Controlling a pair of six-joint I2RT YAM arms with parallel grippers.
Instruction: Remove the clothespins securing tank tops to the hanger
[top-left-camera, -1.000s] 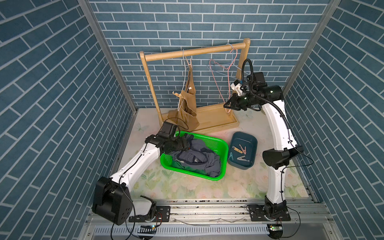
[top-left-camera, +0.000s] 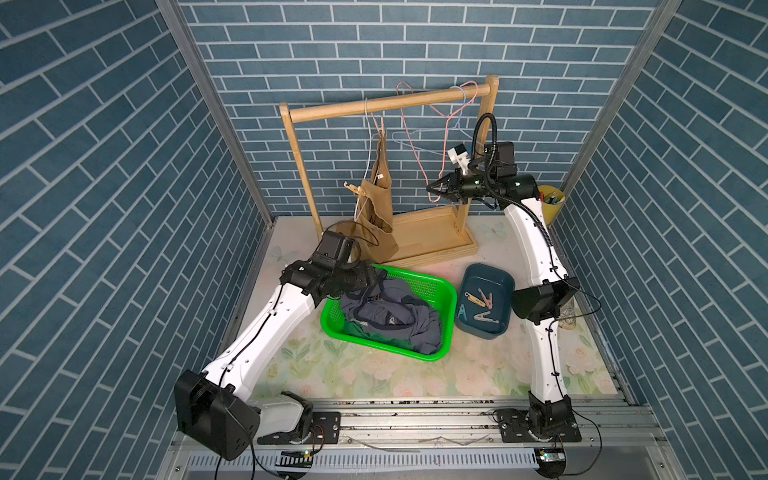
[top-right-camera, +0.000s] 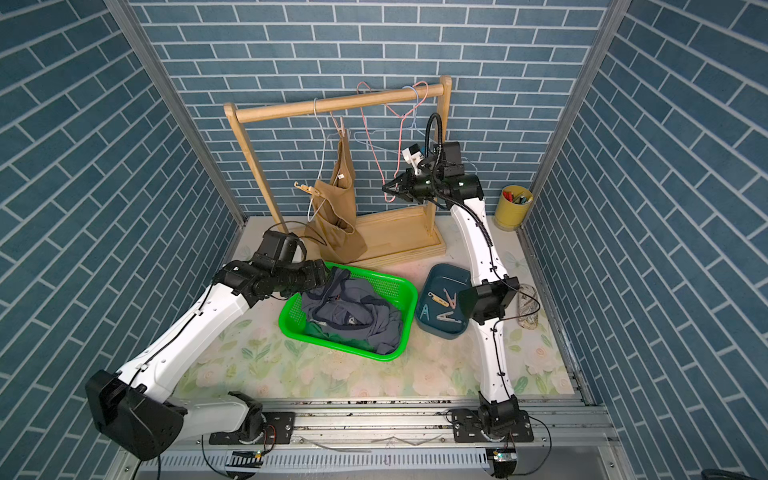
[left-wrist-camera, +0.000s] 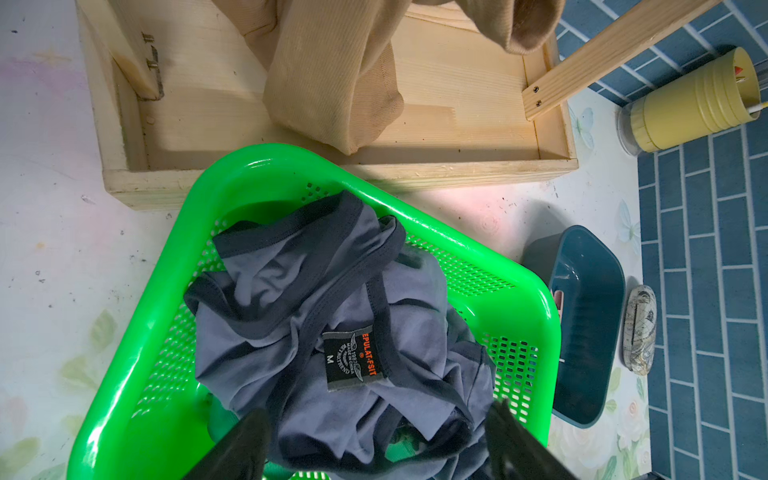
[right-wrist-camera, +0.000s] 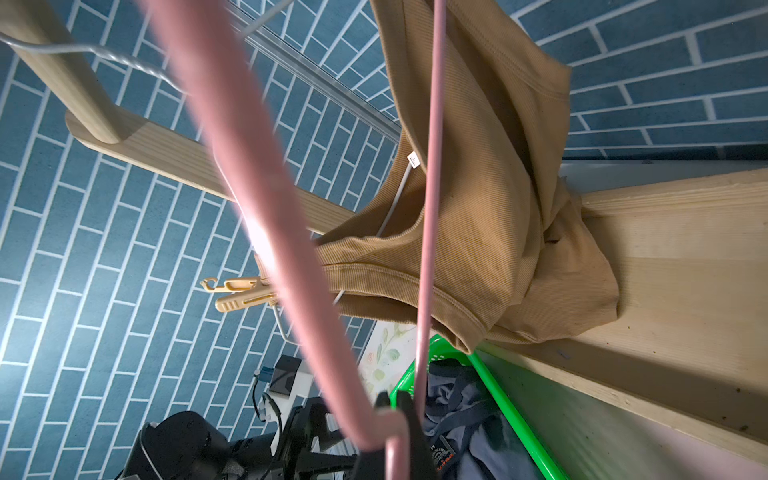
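A brown tank top (top-left-camera: 377, 197) hangs from a white hanger toward the left of the rack. A beige clothespin (right-wrist-camera: 242, 293) grips its strap edge at one side; another clothespin (top-left-camera: 381, 126) shows at its upper strap. My right gripper (top-left-camera: 433, 191) is shut on the lower end of the pink hanger (right-wrist-camera: 253, 184), which carries no garment. Above the green basket (left-wrist-camera: 144, 344), my left gripper stands open with nothing between its fingers. A dark grey tank top (left-wrist-camera: 320, 312) lies crumpled in that basket, below the fingers.
The dark blue bin (top-left-camera: 488, 276) right of the basket holds several loose clothespins. Overhead runs the wooden rack bar (top-left-camera: 344, 109), with a bare light-coloured hanger (top-left-camera: 418, 145) near the right post. A yellow cup (top-right-camera: 513, 209) stands at the back right.
My right gripper has moved left and up with the pink hanger, whose hook end rises to the bar. My left arm has shifted slightly left and toward the rack; the basket has not moved.
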